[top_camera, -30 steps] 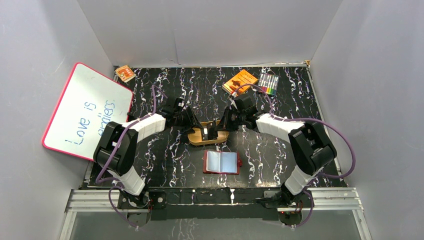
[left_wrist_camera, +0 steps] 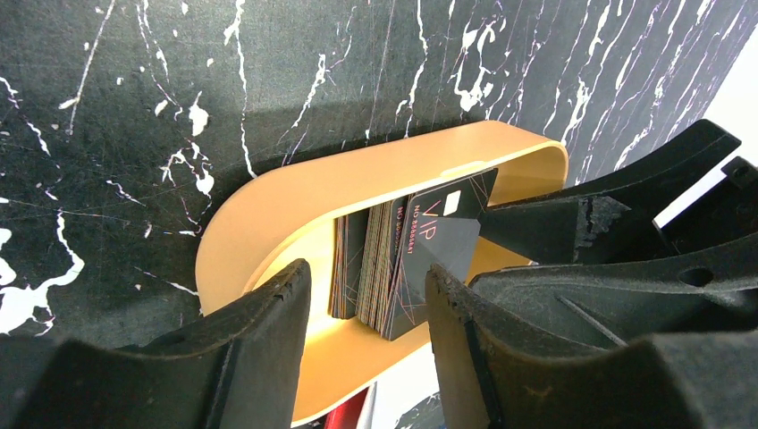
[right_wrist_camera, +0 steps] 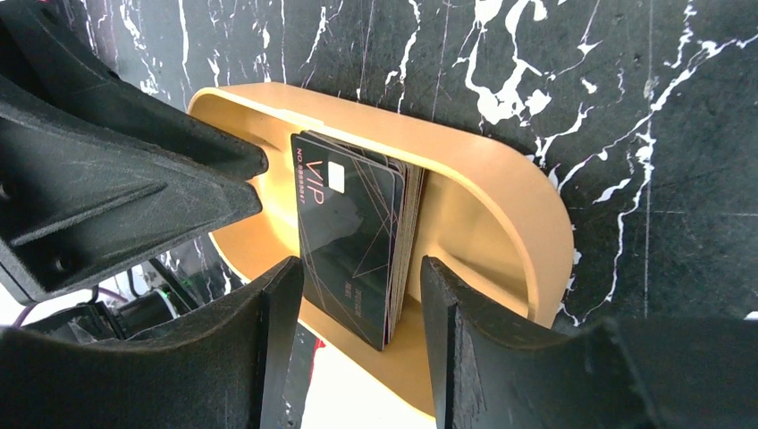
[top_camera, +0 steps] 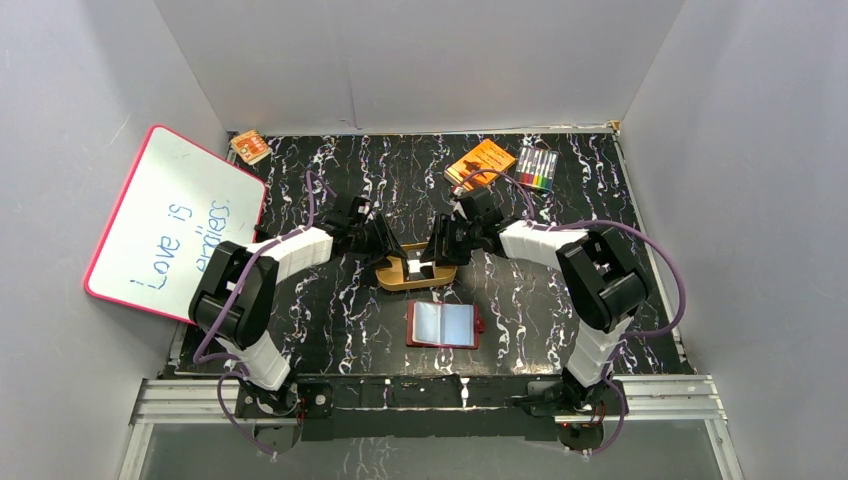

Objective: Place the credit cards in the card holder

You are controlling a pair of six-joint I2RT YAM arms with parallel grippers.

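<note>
Several black cards marked VIP (right_wrist_camera: 349, 237) stand leaning as a stack inside a yellow oval tray (top_camera: 415, 284). The same stack of cards (left_wrist_camera: 433, 259) shows beyond my left gripper, whose fingers stand apart with nothing between them. Over the tray's other end is my right gripper, also open; the stack lies beyond its fingertips and nothing is held. Both grippers hover close to each other above the tray. The card holder (top_camera: 443, 325), red with clear sleeves, lies spread open in front of the tray.
An orange book (top_camera: 480, 160) and a set of coloured pens (top_camera: 537, 168) lie at the back. At the left leans a whiteboard (top_camera: 175, 225); a small orange box (top_camera: 251, 147) is behind it. Marble table on either side of the holder is clear.
My right arm has shifted a little to the left over the tray. The cards in the tray lie differently, with their stack tilted another way. The left arm has stayed put.
</note>
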